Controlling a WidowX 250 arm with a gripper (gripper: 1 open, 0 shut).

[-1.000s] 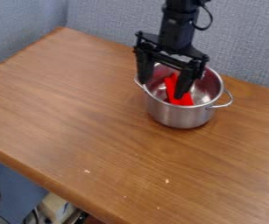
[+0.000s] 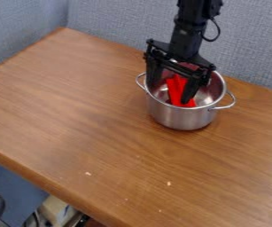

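Observation:
A steel pot with two wire handles stands on the wooden table, holding a bright red object. My black gripper comes down from above into the pot's mouth, open, its fingers on either side of the red object. Where exactly the fingertips end inside the pot is hard to tell.
The wooden table is clear to the left and in front of the pot. Grey padded walls stand behind. Cables and a blue-grey surface show at the lower left, off the table's edge.
My gripper has shifted slightly right and lower into the pot over the last second. The pot stands in about the same place.

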